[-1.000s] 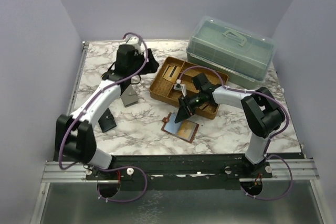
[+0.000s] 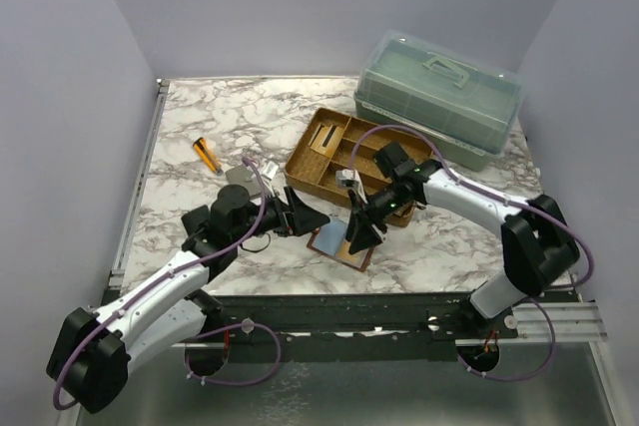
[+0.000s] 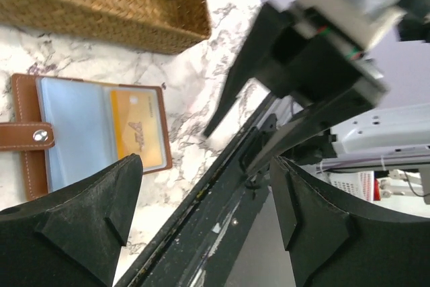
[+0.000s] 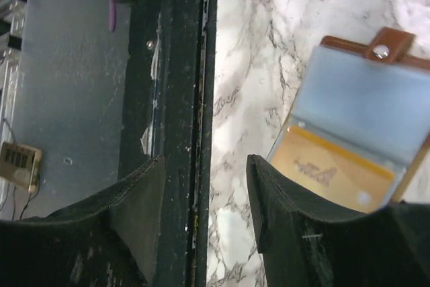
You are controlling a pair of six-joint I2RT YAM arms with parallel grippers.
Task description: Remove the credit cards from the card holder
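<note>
The brown leather card holder (image 3: pixel 30 166) lies on the marble table, with a light blue panel (image 3: pixel 74 132) and a yellow card (image 3: pixel 134 126) in it, its snap strap (image 3: pixel 20 136) to one side. My left gripper (image 2: pixel 304 216) is open above it at the left, nothing between its fingers. My right gripper (image 2: pixel 361 234) hangs above the card end; its fingers are parted, nothing seen between them (image 4: pixel 205 206).
A woven compartment tray (image 2: pixel 305 162) sits behind, a lidded plastic box (image 2: pixel 439 97) at back right. A yellow knife (image 2: pixel 205 154) and dark items lie at left. The table's front edge is close.
My left arm has swung from the back left down toward the card holder. My right gripper has shifted rightward and down over the card holder.
</note>
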